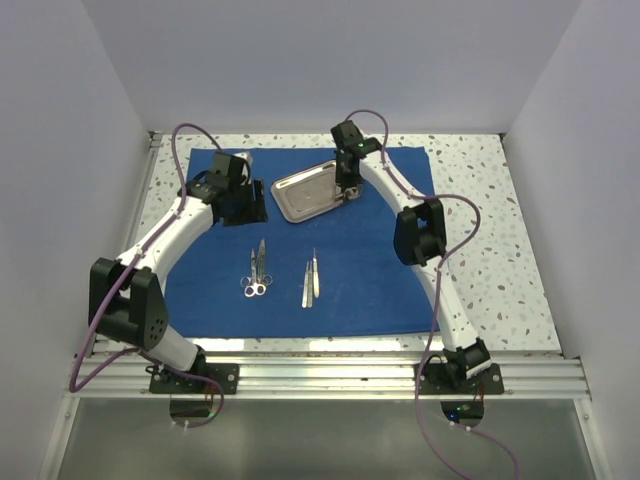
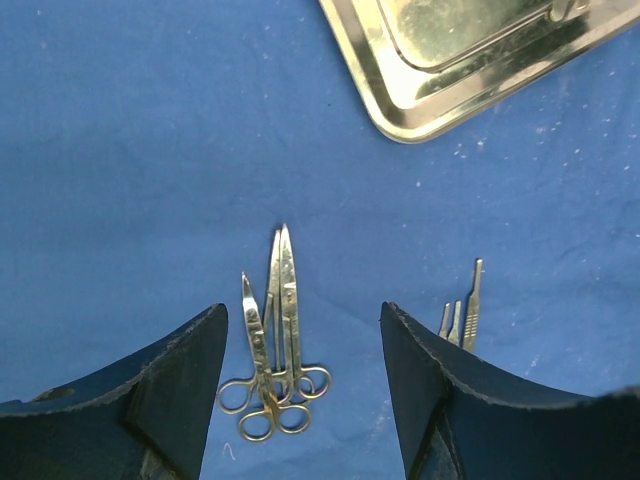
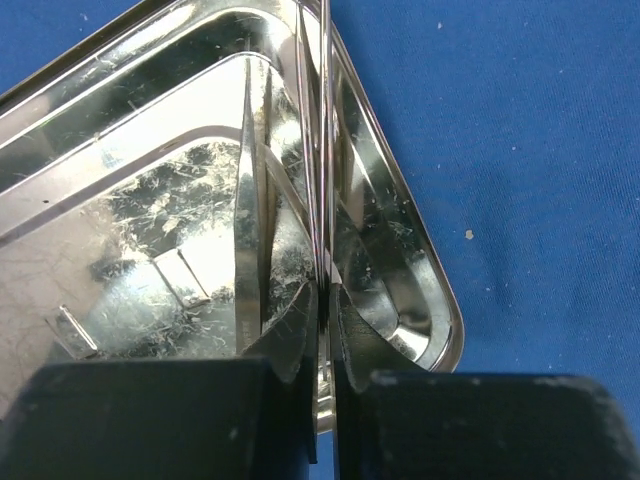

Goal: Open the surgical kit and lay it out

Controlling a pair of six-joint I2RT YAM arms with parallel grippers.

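A steel tray lies on the blue cloth, with slender metal instruments at its right end. My right gripper is shut over them, its tips at thin upright shafts; whether it grips any cannot be told. My left gripper is apart-fingered, empty, above the cloth left of the tray. Below it lie several scissor-like instruments side by side, and to their right a group of slim instruments, scalpels or tweezers.
Bare cloth fills the right and lower parts of the mat. A speckled table surrounds it, with walls at the sides and back.
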